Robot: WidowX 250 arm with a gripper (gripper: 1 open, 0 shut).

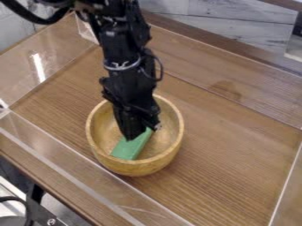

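The black gripper (137,125) reaches down from the top into a round yellow-tan bowl (171,141) on the wooden table (230,132), near the middle of the view. It is shut, its tips over the middle of the bowl's inside. A flat green object (127,148) lies in the bowl, its upper end just below the fingertips. Whether the fingertips touch it I cannot tell.
Bare wood is free to the right and behind the bowl. A pale strip runs along the table's left and front edge, with dark cables at the lower left and top left. A tiled wall stands at the back left.
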